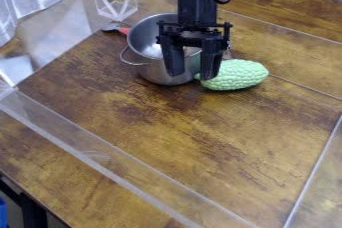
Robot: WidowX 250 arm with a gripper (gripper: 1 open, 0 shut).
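Note:
The black gripper [191,57] hangs over a steel pot [144,52] near the upper middle of the camera view, its two fingers apart and pointing down in front of and over the pot's right part. A pale green, bumpy oblong object [238,73], like a vegetable or cloth, lies on the wooden table just right of the pot and gripper. Nothing is between the fingers.
A red-handled utensil [115,28] lies behind the pot at left. Clear plastic strips or panels run along the left and right edges. The wooden table [174,152] is bare across the front.

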